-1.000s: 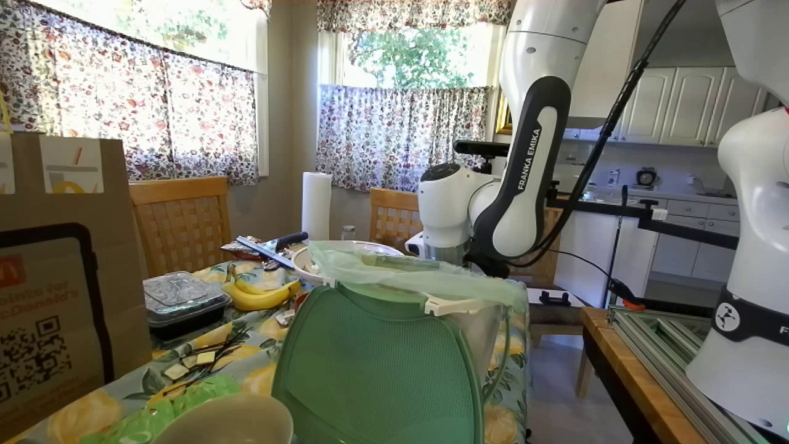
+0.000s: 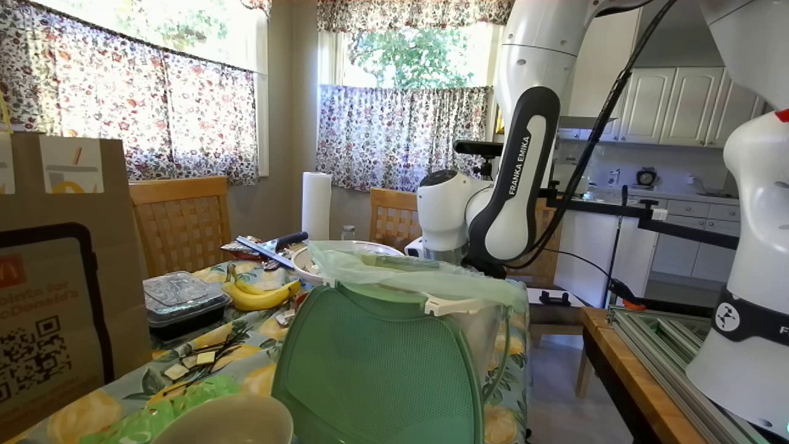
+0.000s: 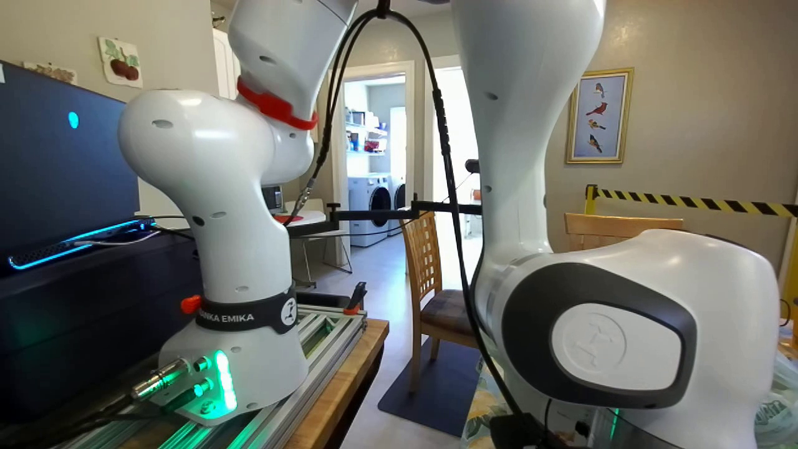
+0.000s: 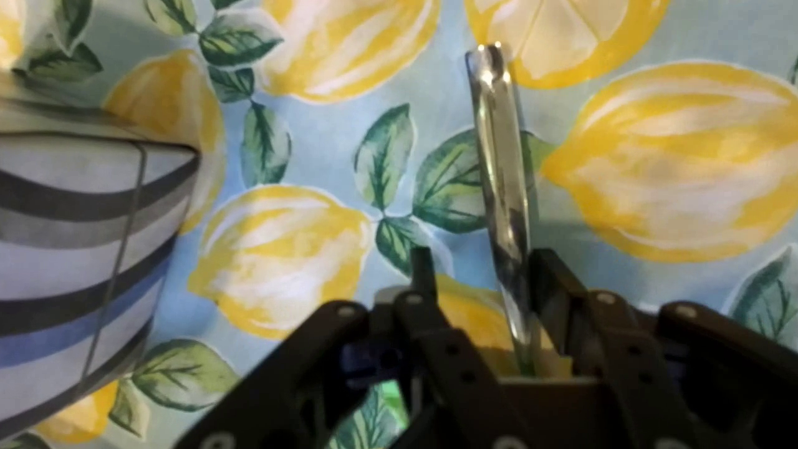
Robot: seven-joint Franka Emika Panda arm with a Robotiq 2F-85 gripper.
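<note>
A shiny metal utensil handle (image 4: 502,161) lies lengthwise on the lemon-print tablecloth (image 4: 419,82) in the wrist view. My gripper is part open over its near end, with a finger on each side. The handle runs close beside the right finger (image 4: 552,288), and a wider gap separates it from the left one; whether it touches the right finger, I cannot tell. The utensil's near end is hidden among the gripper parts. In exterior view 1 a green mesh bin (image 2: 384,362) and a translucent bag over its top hide my fingers.
A striped grey, white and blue object (image 4: 71,247) stands left of the gripper. Elsewhere on the table are bananas (image 2: 259,296), a black lidded container (image 2: 185,300), a white bowl (image 2: 299,260), a pale bowl (image 2: 229,425) and a large paper bag (image 2: 66,281).
In exterior view 1 my arm has shifted slightly left and down. The table's visible objects stay in place.
</note>
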